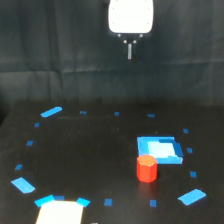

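High above the table, in the upper middle of the camera view, hangs my gripper [129, 55] below its white mount. Its fingers show as one narrow bar, so it looks shut, with nothing visible between them. On the dark table a red, cylinder-like block [147, 170] stands right of centre, well below the gripper. Just behind it is a small blue tray [176, 159] with a white inside. The block overlaps the tray's front edge in this view; whether they touch I cannot tell.
Flat blue marks are spread over the table, among them a strip [51, 112] at the back left and another [192, 197] at the front right. A pale object [60, 213] is cut off at the bottom edge. The table's left and middle are clear.
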